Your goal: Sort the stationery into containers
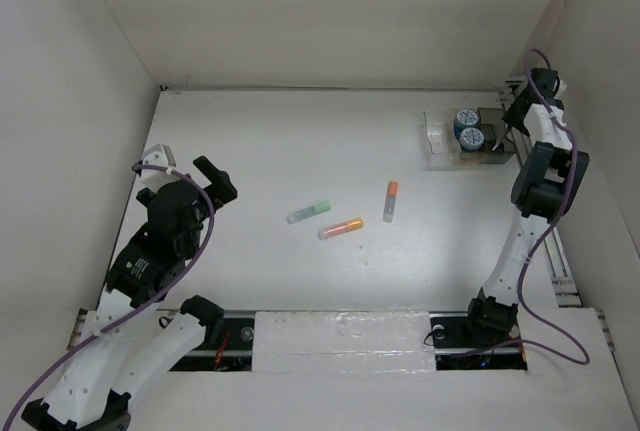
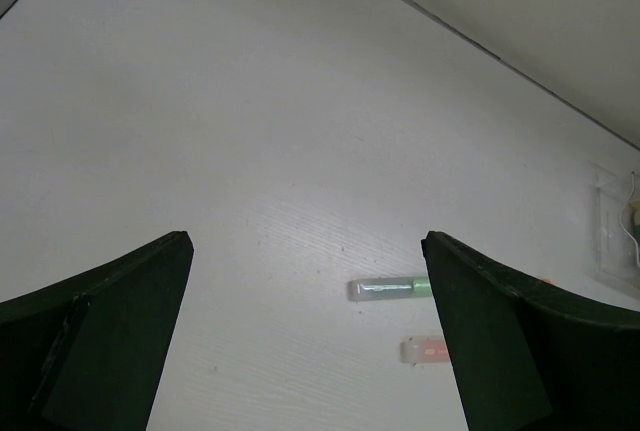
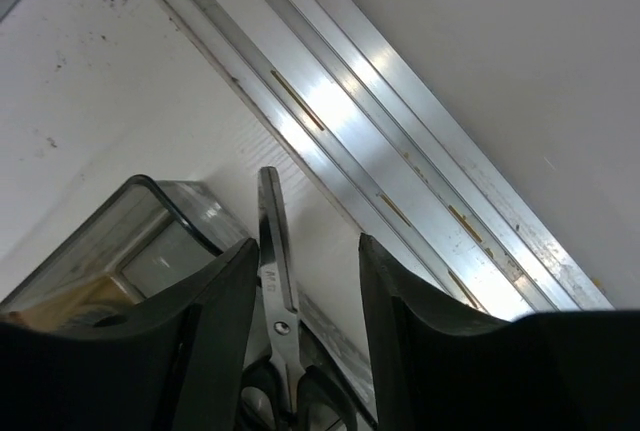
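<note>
Three capped tubes lie on the table: one with a green cap, one with a yellow-orange cap, and an upright-lying one with an orange cap. At the back right is a clear divided container with two blue round jars inside. Scissors stand with their handles in its dark compartment and their blade sticking up past the rim. Above them my right gripper is part open, the blade between its fingers but not gripped. My left gripper hangs open and empty at the left.
Metal rails and the right wall run close beside the right gripper. A clear plastic sheet covers the front edge. The table's left and middle back are free.
</note>
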